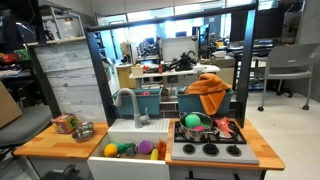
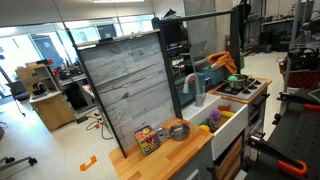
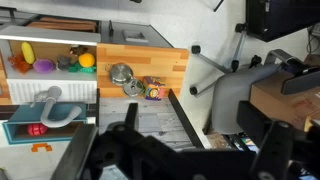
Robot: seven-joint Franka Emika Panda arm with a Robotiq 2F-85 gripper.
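Note:
My gripper stands open in the wrist view, its two dark fingers wide apart with nothing held between them. Beyond it lies a wooden counter with a metal bowl [image 3: 121, 75] and a colourful box [image 3: 153, 87]. The white sink [image 1: 108, 172] holds several toy fruits and vegetables. On the stove [image 1: 212, 152] sits a pot [image 1: 187, 132] with a green and a pink item at it. An orange cloth [image 1: 208, 92] hangs behind the stove. In neither exterior view can I clearly make out the gripper.
A grey faucet [image 1: 136, 103] rises behind the sink. A pale wooden panel [image 2: 135, 85] and a black frame border the counter at the back. Bare wood [image 1: 55, 146] shows on the left counter. An office chair [image 1: 289, 72] stands farther off.

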